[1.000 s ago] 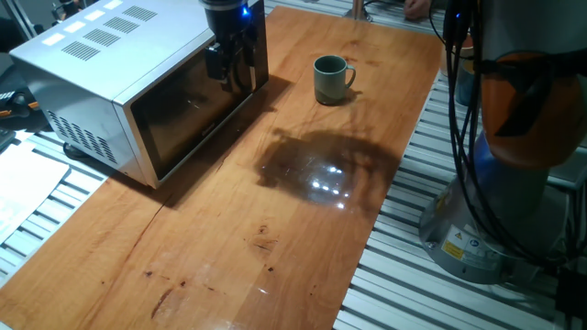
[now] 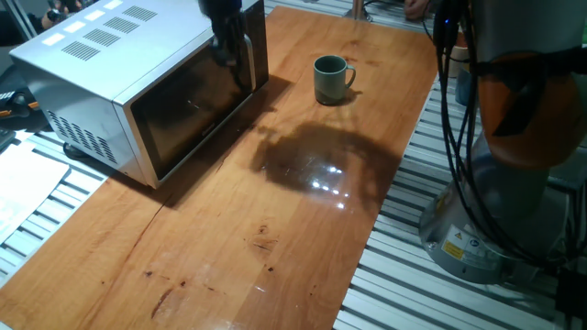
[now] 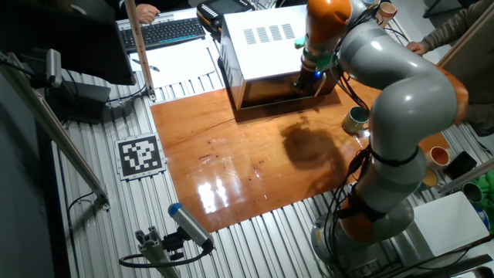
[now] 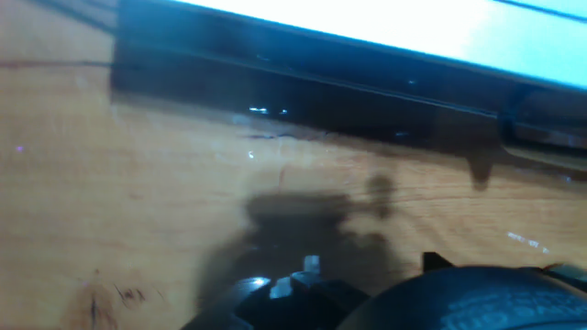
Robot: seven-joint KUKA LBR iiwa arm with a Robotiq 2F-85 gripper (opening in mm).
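Note:
A silver microwave [image 2: 101, 46] with a dark glass door [image 2: 188, 110] stands at the left of the wooden table, its door closed. My gripper [image 2: 223, 57] hangs in front of the upper part of that door, near the upright handle [image 2: 249, 62]. Whether it touches the microwave cannot be told. In the second exterior view the gripper [image 3: 301, 83] is a small dark shape by the microwave's front edge. The wrist view is blurred, with dark gripper parts [image 4: 298, 284] along the bottom; how the fingers stand is unclear. A green mug [image 2: 330, 81] stands upright to the right, apart from the gripper.
Much of the wooden table [image 2: 220, 275] is bare, with the arm's shadow across its middle. A marker board [image 3: 140, 155] lies beyond the table's end. A keyboard [image 3: 164, 36] lies behind, near a person's hand [image 3: 147, 13]. Another hand [image 3: 417, 48] shows at far right.
My gripper has shifted slightly left and risen in the first exterior view, with its upper part leaving the frame. Its shadow has moved too. Microwave and mug stay where they were.

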